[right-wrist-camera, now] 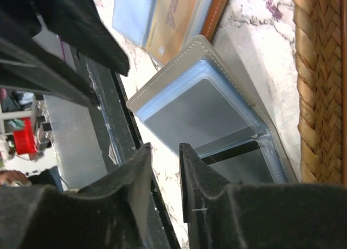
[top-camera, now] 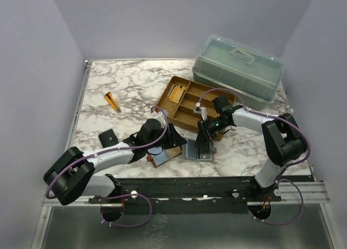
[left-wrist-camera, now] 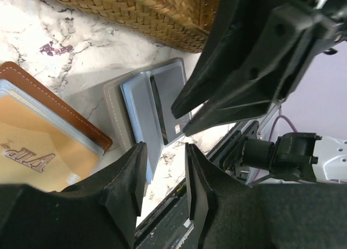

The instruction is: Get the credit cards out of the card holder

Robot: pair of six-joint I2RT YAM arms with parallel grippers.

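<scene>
A grey card holder (top-camera: 191, 150) with pale blue sleeves lies part open at the front centre, its left half tilted up off the table; in the right wrist view its sleeves (right-wrist-camera: 198, 113) hold dark cards. My left gripper is just left of it, part open, fingertips narrowly apart with nothing seen between them. My right gripper (top-camera: 203, 134) is over the holder's right half, its fingertips (right-wrist-camera: 184, 151) close together near the dark slot, part of it hidden below. A brown card holder (left-wrist-camera: 49, 113) with tan and blue cards lies to the left.
A woven divided tray (top-camera: 179, 113) sits just behind the holder. A clear green toolbox (top-camera: 238, 70) is at back right. A yellow cutter (top-camera: 113, 101) and a black item (top-camera: 107, 138) lie left; the back left is largely clear.
</scene>
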